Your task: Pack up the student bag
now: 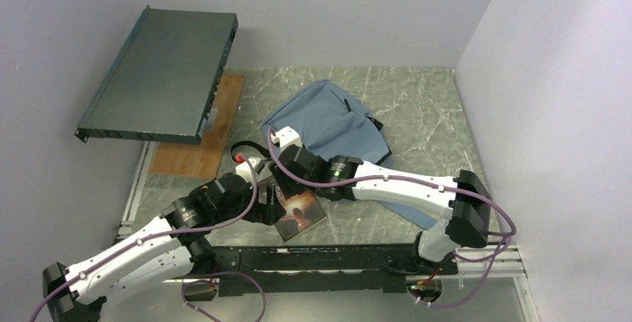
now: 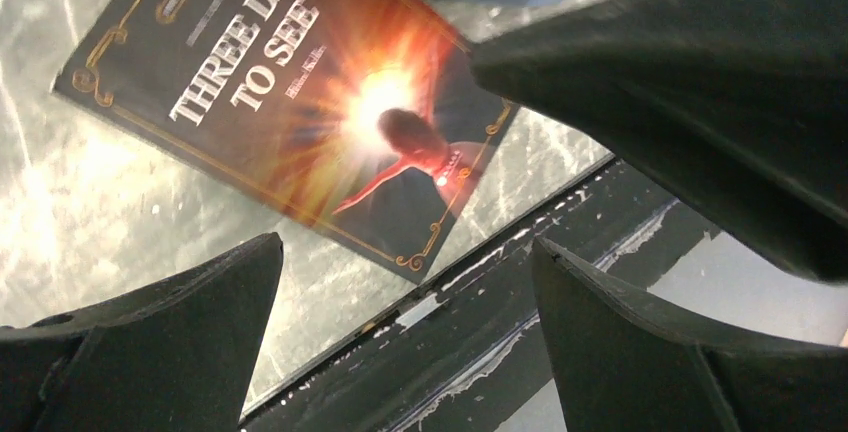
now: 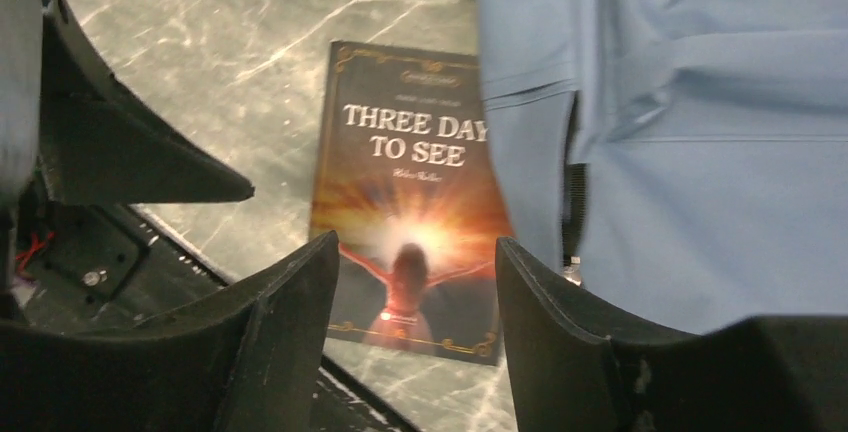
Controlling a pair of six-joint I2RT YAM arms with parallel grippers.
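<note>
A dark book titled "Three Days to See" [image 2: 330,122] lies flat on the marbled surface, its upper part partly covered by the edge of the blue bag [image 1: 320,117]. My left gripper hangs over the book's near side, its fingers wide apart with only the book and table edge showing beyond. Above the book is my right gripper; the cover shows between its parted fingertips, and nothing is held. The right arm hides part of the bag in the top view. In the left wrist view a black finger of the other gripper reaches in close.
A large dark metal case [image 1: 160,68] stands at the left above a wooden board [image 1: 197,128]. The black table edge [image 1: 320,259] runs along the front. Marbled surface [image 1: 425,113] is free at the right. Both grippers are close together.
</note>
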